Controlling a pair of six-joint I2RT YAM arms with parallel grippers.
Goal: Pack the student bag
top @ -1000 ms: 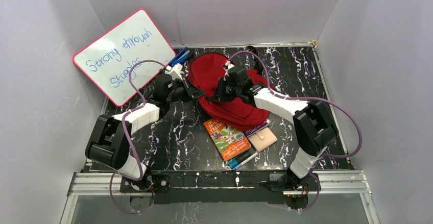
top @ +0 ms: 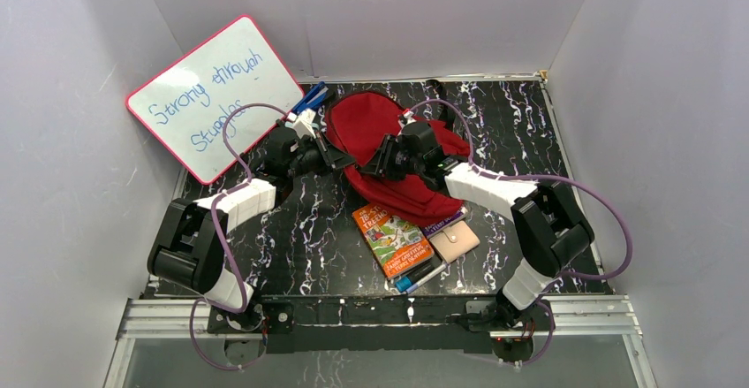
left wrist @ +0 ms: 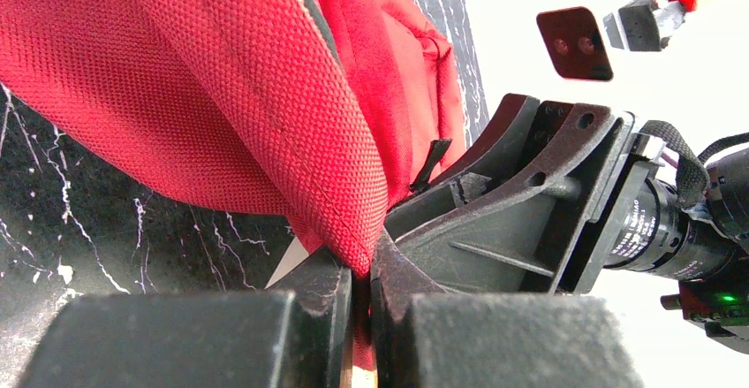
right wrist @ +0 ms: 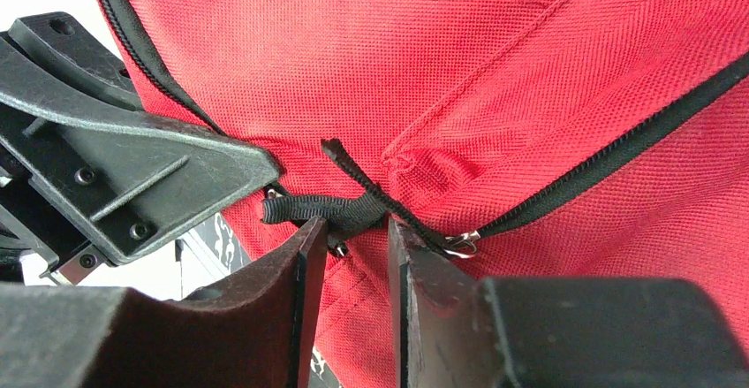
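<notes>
The red bag (top: 406, 195) lies at the table's centre, black zipper tape (right wrist: 618, 163) along its opening. My left gripper is shut on a fold of the bag's red cloth at its left edge; the cloth runs down between the fingers. Close beside it, my right gripper is part open over the bag. A black zipper pull strap (right wrist: 358, 216) and a metal slider (right wrist: 461, 245) are at its fingertips, with red cloth showing through the gap. Whether the strap lies between the fingers or just beyond them is hard to tell.
In front of the bag lie an orange book (top: 390, 239), a purple book (top: 446, 221), a beige wallet (top: 455, 241) and several pens (top: 419, 276). A whiteboard (top: 216, 96) and a blue object (top: 311, 98) are at the back left. Bare table shows at the front left.
The right arm has shifted slightly to the right over the bag, its wrist turning a little. Left arm, bag and loose items look the same.
</notes>
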